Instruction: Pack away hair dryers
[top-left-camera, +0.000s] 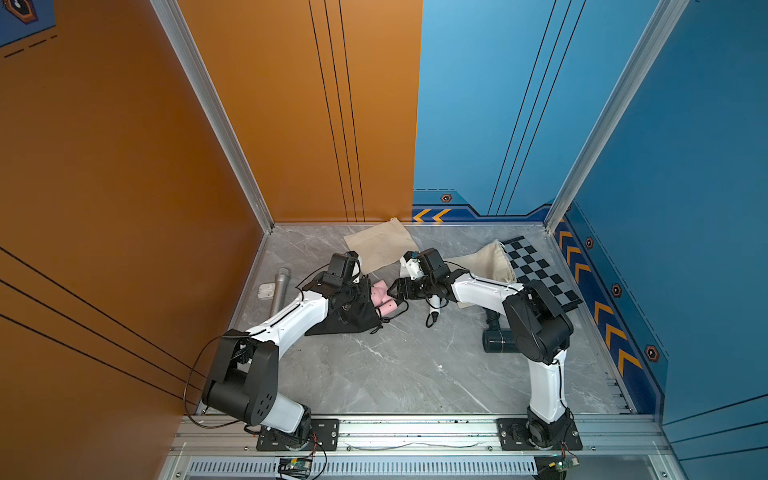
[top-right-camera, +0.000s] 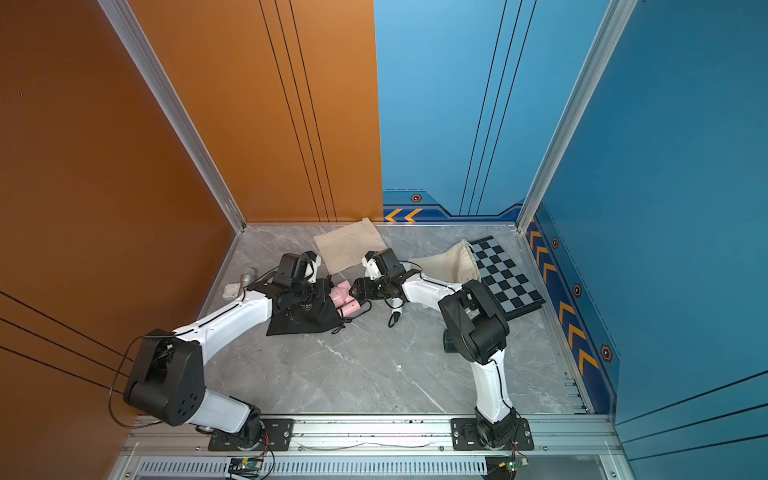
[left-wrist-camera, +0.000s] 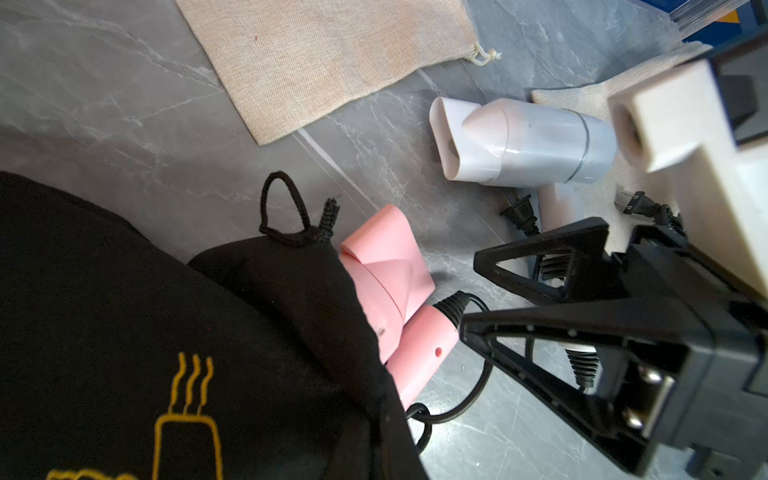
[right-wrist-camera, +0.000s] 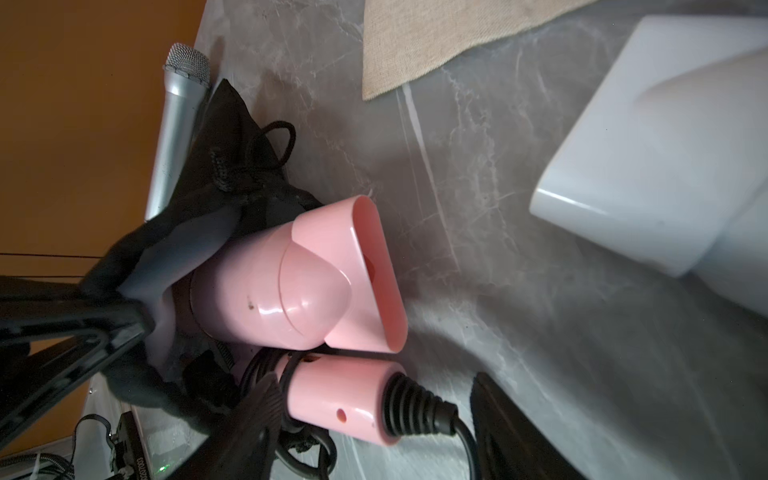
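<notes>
A pink hair dryer (right-wrist-camera: 264, 288) lies partly inside the black drawstring bag (left-wrist-camera: 224, 336), its nozzle and the end of its handle (right-wrist-camera: 336, 392) sticking out of the mouth. At the mouth's edge my left gripper (top-left-camera: 366, 289) is shut on the bag's cloth; its tips are mostly hidden in the left wrist view. My right gripper is open beside the handle end, with nothing gripped. Its fingers (right-wrist-camera: 500, 432) stand on either side of the handle and cord. A white hair dryer (left-wrist-camera: 536, 144) and a dark green one (top-left-camera: 500, 341) lie outside the bag.
One beige bag (top-left-camera: 382, 244) lies flat at the back; another beige bag (top-left-camera: 486, 262) is by the checkered board (top-left-camera: 540, 272). A silver microphone (top-left-camera: 280, 292) lies left of the black bag. The front middle of the table is clear.
</notes>
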